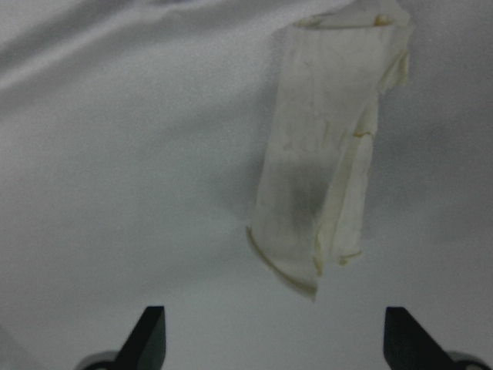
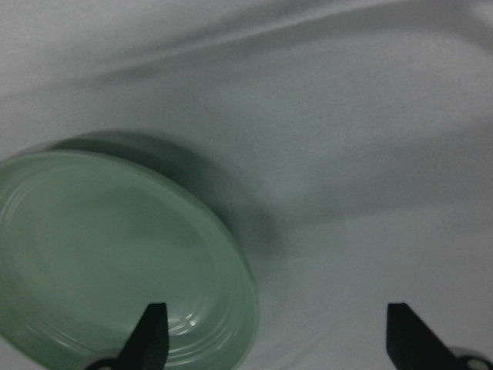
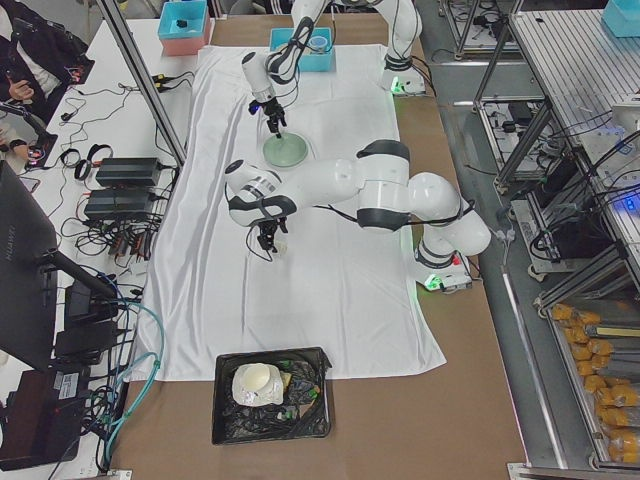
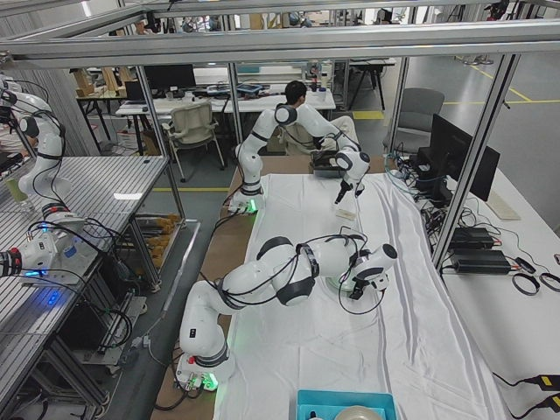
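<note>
A crumpled pale translucent strip [image 1: 308,154] lies on the white cloth [image 3: 230,320]. My left gripper [image 3: 268,243] hangs over it, open and empty; its two dark fingertips frame the lower edge of the left wrist view. A pale green plate [image 2: 115,254] lies flat on the cloth, also visible in camera left view. Above the plate's edge is my right gripper [image 3: 274,125], likewise open with nothing between its fingers. In camera right view the right arm partly hides the plate.
A black lined bin [image 3: 225,410] holding a pale round item and scraps stands beyond one cloth end. A blue tub [image 4: 311,401] with dishes stands at the other. Monitor [image 3: 25,270], cables and boxes line the side table. Much of the cloth is clear.
</note>
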